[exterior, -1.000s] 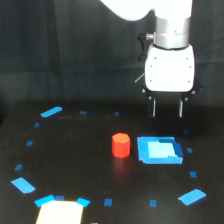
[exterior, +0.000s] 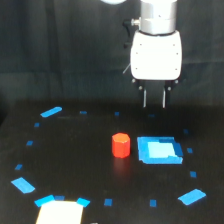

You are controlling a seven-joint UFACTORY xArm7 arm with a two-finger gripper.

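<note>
My gripper [exterior: 154, 96] hangs open in the upper right of the camera view, its two thin fingers apart with nothing seen between them. Below it, on the dark table, a blue tray [exterior: 143, 150] holds a white and light blue piece [exterior: 163, 150]. Left of the tray sits a red hexagonal block [exterior: 121, 145], apart from it.
Small blue squares and strips [exterior: 191, 197] are scattered on the dark table [exterior: 90, 170]. A pale, brightly lit object [exterior: 58, 214] is at the lower left edge. The middle left of the table is mostly clear.
My arm has moved left and up, so the gripper now sits slightly higher and further left above the tray. The block and tray have not visibly moved.
</note>
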